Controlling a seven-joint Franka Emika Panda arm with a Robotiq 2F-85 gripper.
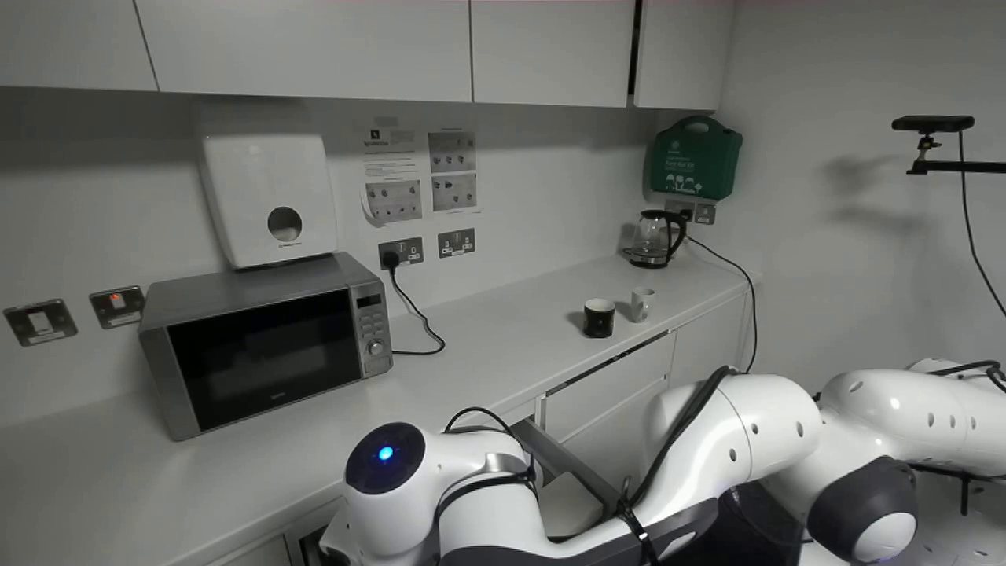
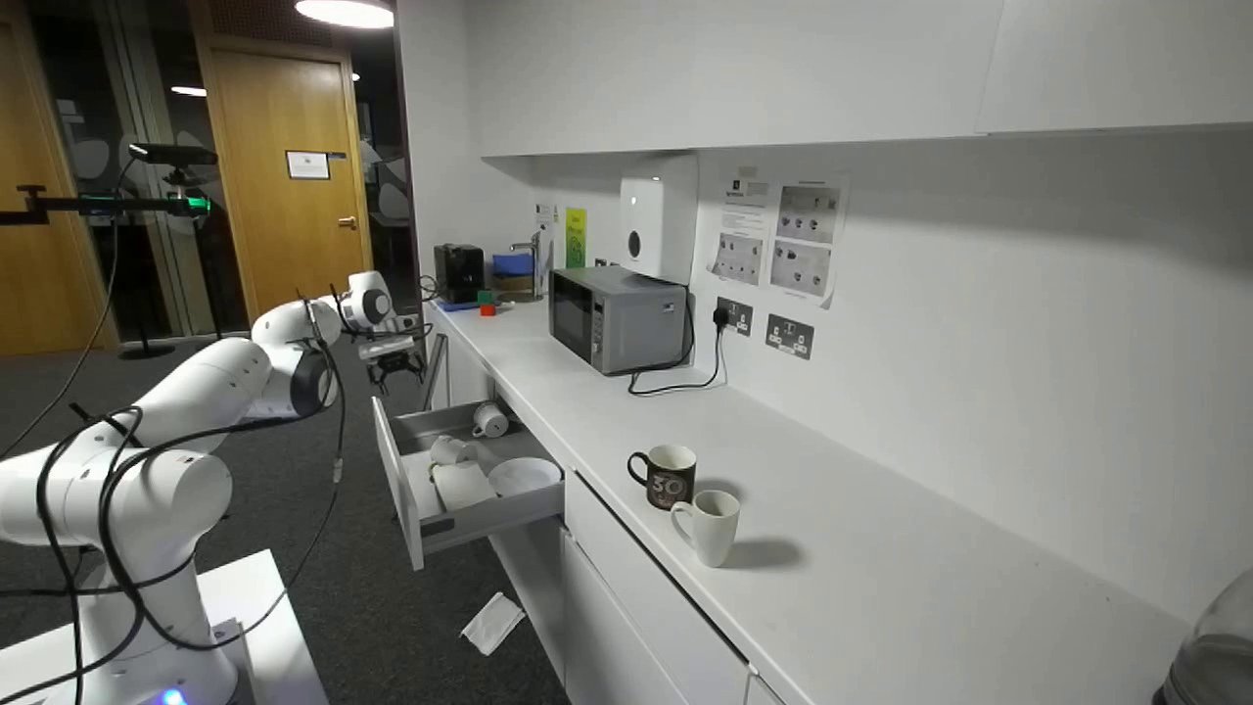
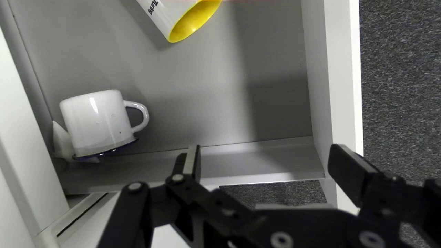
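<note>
In the wrist view my gripper stands open at the drawer's end, its fingers wide apart with nothing between them. One finger overlaps the low end wall; the other is in front of the drawer front's edge. A white enamel mug with a dark rim lies inside, handle towards the drawer front. Another white mug with a yellow inside is cut off by the top edge. In exterior view 2 the gripper hangs at the far end of the open drawer; exterior view 1 hides its fingers.
The drawer also holds a white bowl. A black mug and a white mug stand on the counter. Farther along is a microwave. A white sheet lies on the floor below the drawer.
</note>
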